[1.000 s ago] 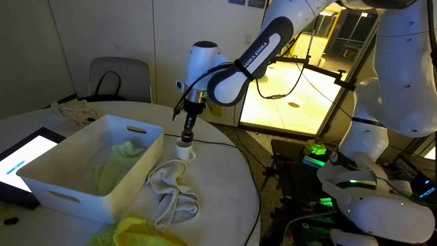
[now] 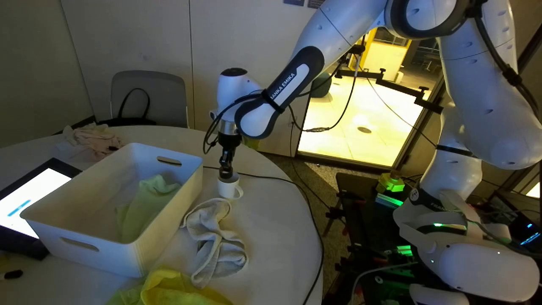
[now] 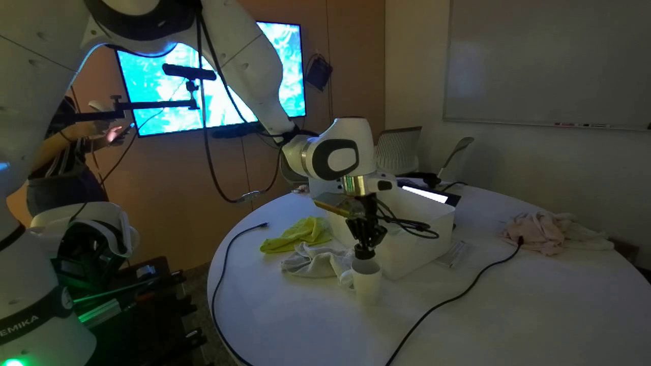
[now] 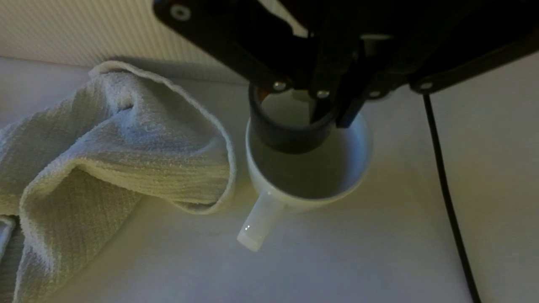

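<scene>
A white mug (image 4: 255,222) stands upright on the table, its handle pointing down and left in the wrist view. My gripper is shut on the wall of a dark ring (image 4: 290,140), which looks like a roll of tape. From above, that ring overlaps the back left part of the mug's opening. In the second exterior view the ring (image 3: 364,252) sits right at the top of the mug (image 3: 367,283); whether it touches the rim cannot be told. The first exterior view has the gripper (image 2: 226,170) pointing down over the mug (image 2: 228,189).
Close beside the mug lies a crumpled grey cloth (image 2: 216,244). A white bin (image 2: 91,239) holds a pale green cloth (image 2: 145,203). Nearer the front is a yellow cloth (image 2: 175,289). A black cable (image 3: 451,300) crosses the table. Right of the grey cloth the black cable lies on the tabletop.
The arm has shifted left in the first exterior view and my wrist is lower and more upright. The dark ring is lower at the mug's opening. The mug has not moved.
</scene>
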